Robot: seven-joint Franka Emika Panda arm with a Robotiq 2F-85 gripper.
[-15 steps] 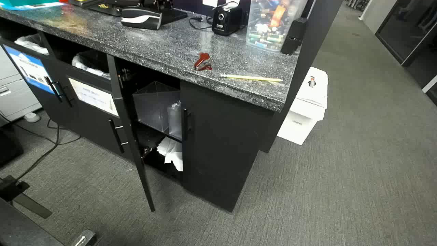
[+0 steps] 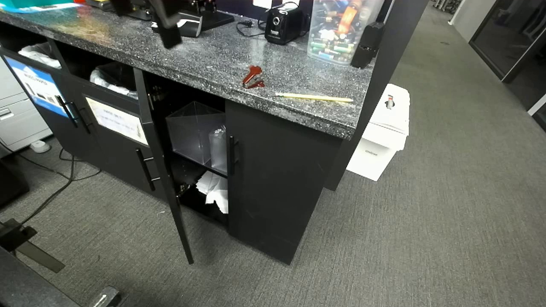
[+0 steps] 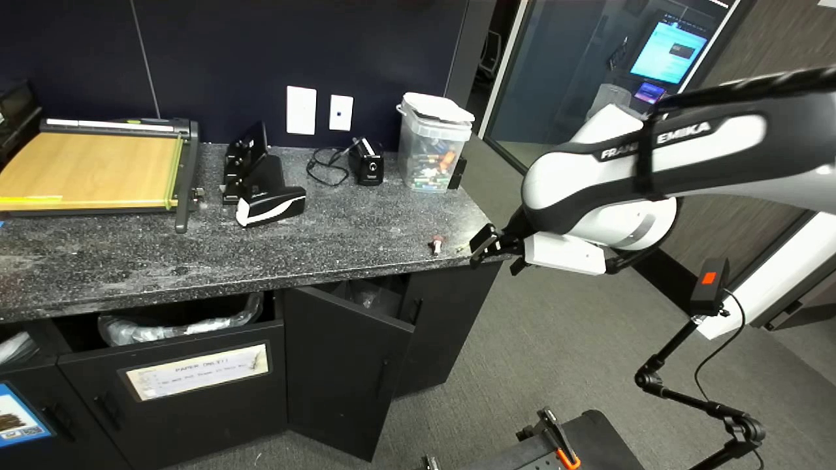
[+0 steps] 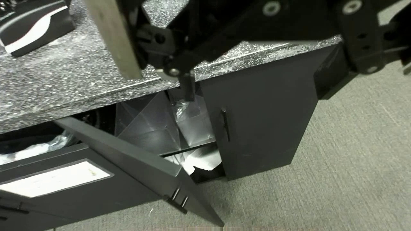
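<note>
In the wrist view my gripper stands open, its two fingers wide apart and nothing between them. In exterior view 2 the gripper [image 3: 499, 254] appears near the right end of the counter. A dark, blurred finger [image 2: 171, 36] enters at the top of exterior view 1. On the counter [image 2: 215, 66] lie a red staple remover [image 2: 253, 76] and a yellow pencil [image 2: 315, 97]. Below, a black cabinet door [image 2: 166, 169] is swung open; clear bins [image 2: 189, 130] and white paper [image 2: 215, 192] show inside. The neighbouring door [image 2: 281, 179] is closed.
A clear tub of batteries [image 3: 431, 160], a black electric device [image 3: 366, 162], a stapler [image 3: 270, 205] and a paper cutter [image 3: 94, 168] stand along the back. A white box [image 2: 379, 138] sits on the floor beside the counter. Carpet ahead of the cabinet is mostly clear.
Part of my gripper has come into exterior view 1 at the top, over the stapler. The counter items and cabinet door have stayed put.
</note>
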